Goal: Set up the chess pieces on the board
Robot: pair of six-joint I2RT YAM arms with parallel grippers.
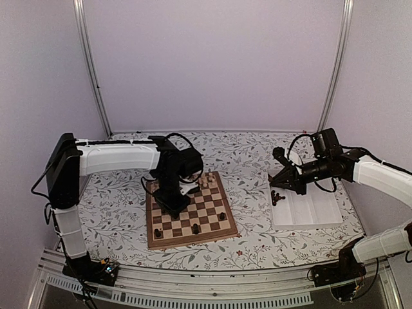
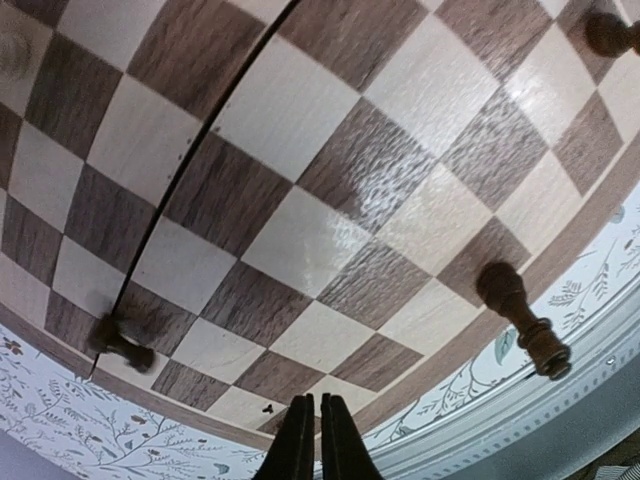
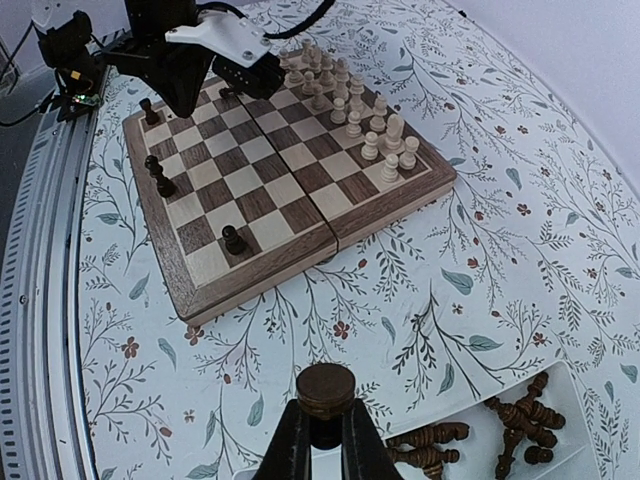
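Note:
The chessboard (image 1: 193,242) bears several light pieces (image 3: 390,150) on one side and a few dark ones on the other. A dark corner piece (image 2: 525,320) stands at the rim, and another dark piece (image 3: 232,240) stands on the opposite flank. Near the far end of the board's fold, a blurred dark piece (image 2: 125,347) looks tilted or toppled. Above the board, my left gripper is shut, with nothing showing between its fingers. My right gripper is shut on a dark piece (image 3: 325,388), whose round flat end points up, over the white tray.
The white tray (image 1: 322,221) on the right has more dark pieces (image 3: 528,425) lying in its left compartment; its other compartments look empty. Patterned tabletop (image 1: 250,212) lies clear between board and tray. The left arm hides part of the board from above.

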